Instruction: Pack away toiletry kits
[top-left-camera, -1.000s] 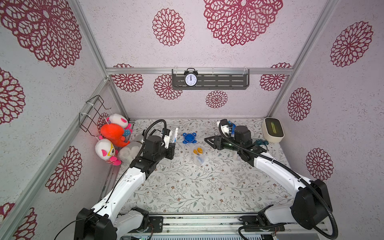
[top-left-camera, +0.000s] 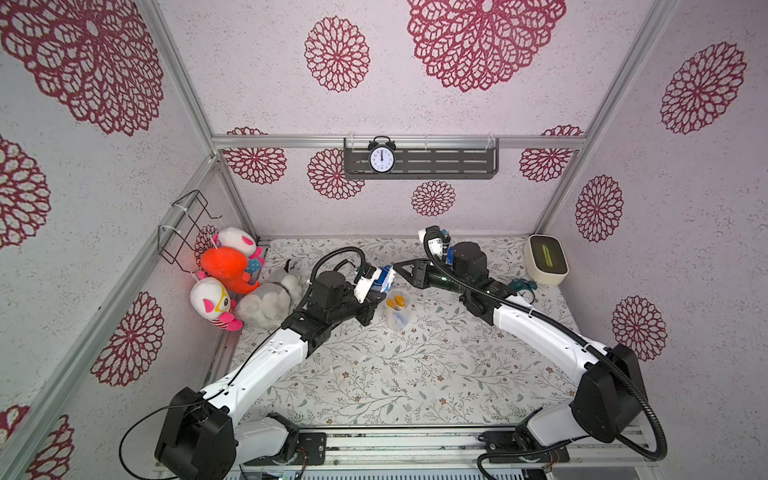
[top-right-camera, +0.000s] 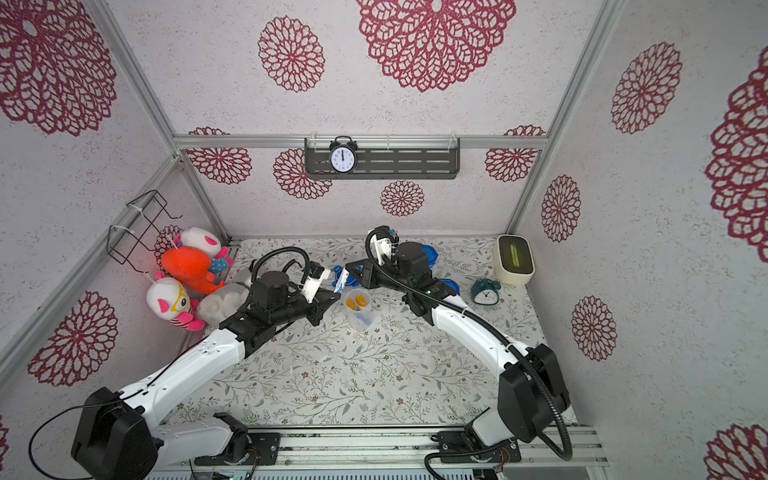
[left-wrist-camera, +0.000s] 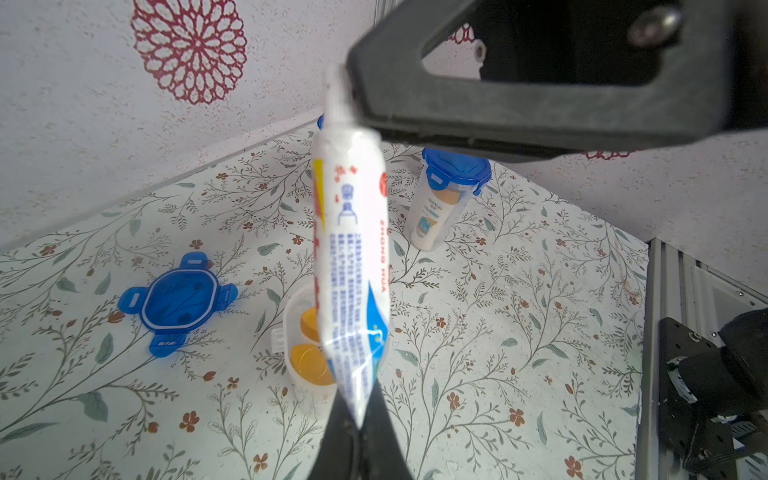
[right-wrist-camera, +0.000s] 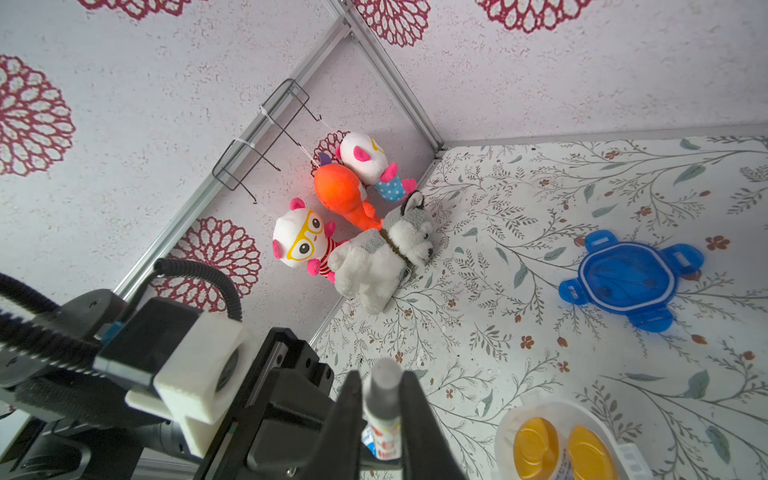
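Observation:
A white toothpaste tube (left-wrist-camera: 352, 264) stands upright in the air; its flat lower end is pinched in my shut left gripper. My right gripper has its fingers on either side of the tube's white cap (right-wrist-camera: 384, 380); whether they press on it is unclear. In the left wrist view a black right finger (left-wrist-camera: 528, 112) appears beside the cap. Below stands an open clear container (left-wrist-camera: 300, 376) with two yellow-orange items inside. Its blue lid (right-wrist-camera: 628, 276) lies loose on the table behind.
A closed container with a blue lid (left-wrist-camera: 456, 168) stands farther right. Plush toys (right-wrist-camera: 352, 192) sit at the left wall, a green clock (top-right-camera: 485, 292) and a cream bin (top-left-camera: 546, 260) at the right. The front table is clear.
Over the last second, my left gripper has carried the tube rightward, while my right gripper came left to meet its cap.

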